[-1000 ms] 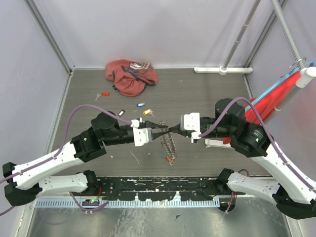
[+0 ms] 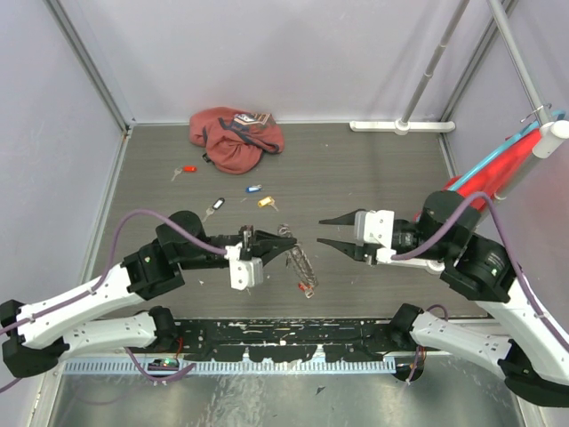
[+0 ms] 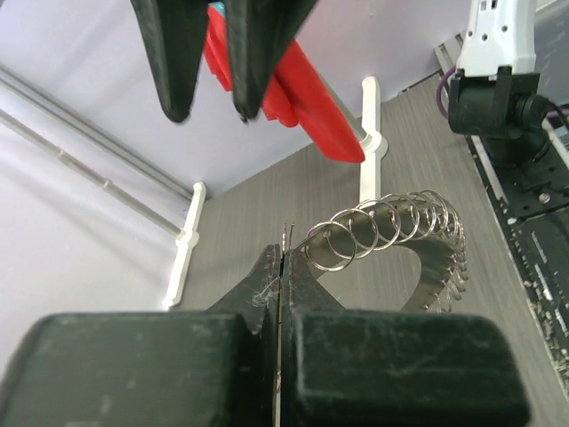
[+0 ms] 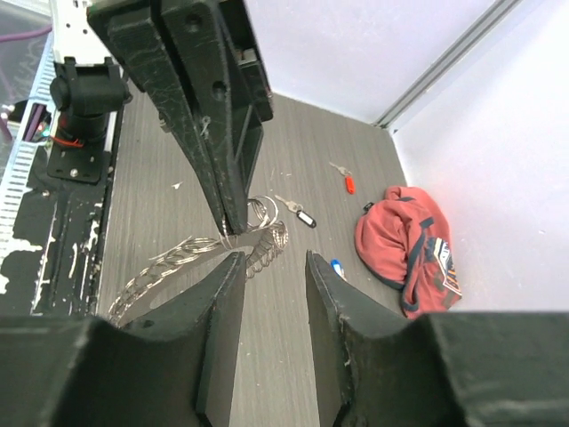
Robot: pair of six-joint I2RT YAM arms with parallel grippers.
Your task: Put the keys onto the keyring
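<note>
A silvery coiled keyring point(image 2: 302, 264) hangs from the tips of my left gripper point(image 2: 292, 240), which is shut on its thin wire end. Its curved coil point(image 3: 400, 218) trails away from those fingertips in the left wrist view. Facing it from the right, my right gripper point(image 2: 320, 232) stands open with nothing between its fingers. Keys lie on the table: one with a yellow tag point(image 2: 266, 202), one with a blue tag point(image 2: 253, 189), one with a black tag point(image 2: 217, 205) and one with a red tag point(image 2: 188, 169). Another red tag point(image 2: 304, 286) shows by the coil's lower end.
A red pouch point(image 2: 233, 142) lies against the back wall. White pipe stands with a red cloth point(image 2: 516, 165) occupy the right side. The back middle and right of the table point(image 2: 356, 165) are otherwise bare.
The left gripper has shut on the keyring end. My right gripper, earlier meeting the left at the keyring, has opened and drawn back to the right. The left arm has shifted slightly toward the front.
</note>
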